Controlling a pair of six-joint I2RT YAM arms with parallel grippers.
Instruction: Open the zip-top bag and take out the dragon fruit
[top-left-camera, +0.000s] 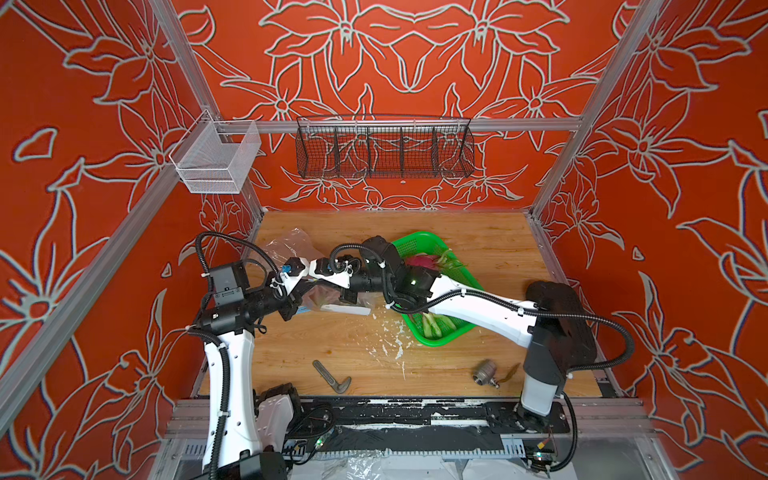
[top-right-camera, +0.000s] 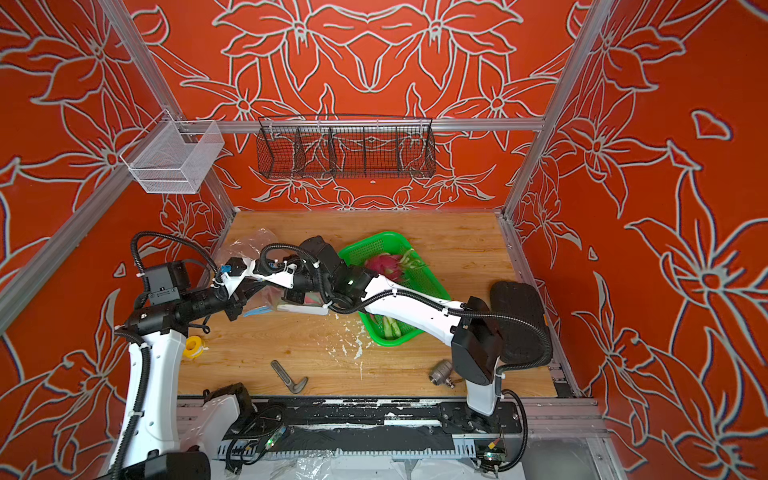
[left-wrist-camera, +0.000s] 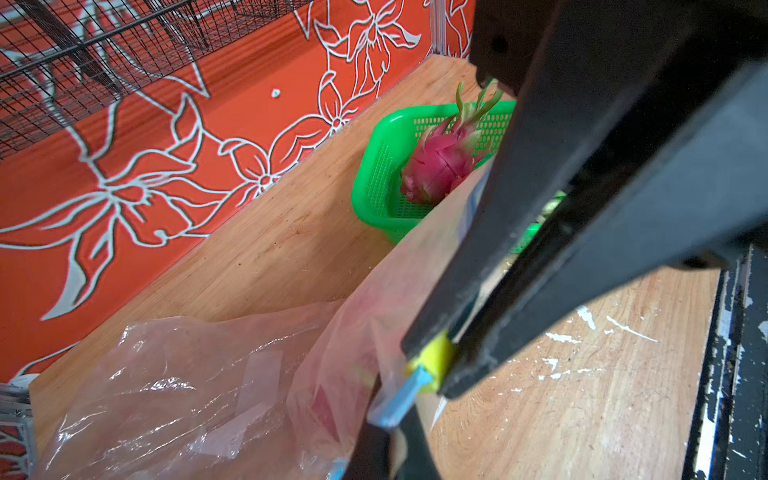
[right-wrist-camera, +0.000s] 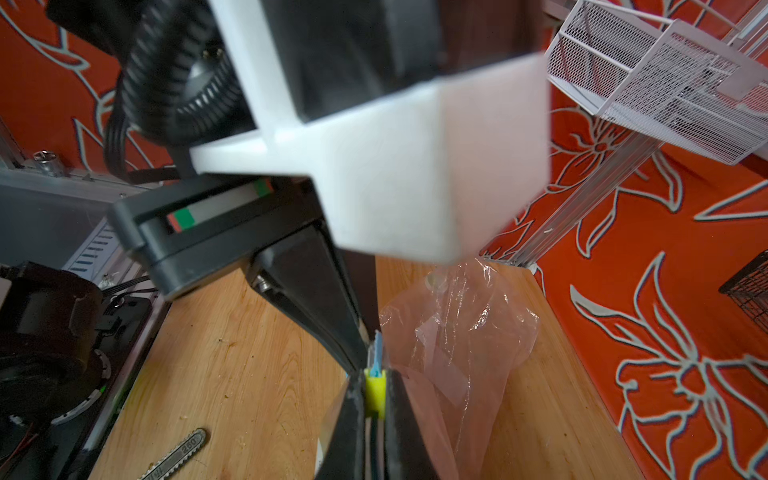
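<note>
The clear, pinkish zip top bag (left-wrist-camera: 232, 384) lies on the left of the table, its blue-edged mouth (left-wrist-camera: 393, 406) raised. Through the film, a dull reddish shape (left-wrist-camera: 322, 412) shows faintly low in the bag. In the left wrist view my left gripper is shut at the blue edge, a thin strip of it at the fingertips. A yellow zip slider (right-wrist-camera: 375, 393) sits between the fingertips of my right gripper, which is shut on it, close beside the left fingers (right-wrist-camera: 320, 300). In the top views the two wrists hide most of this spot.
A green basket (top-left-camera: 475, 280) right of the bag holds a pink dragon fruit (left-wrist-camera: 442, 164) and pale green produce (top-left-camera: 432, 324); the right arm crosses over it. A grey-handled tool (top-left-camera: 330, 376) and a metal fitting (top-left-camera: 485, 372) lie near the front edge.
</note>
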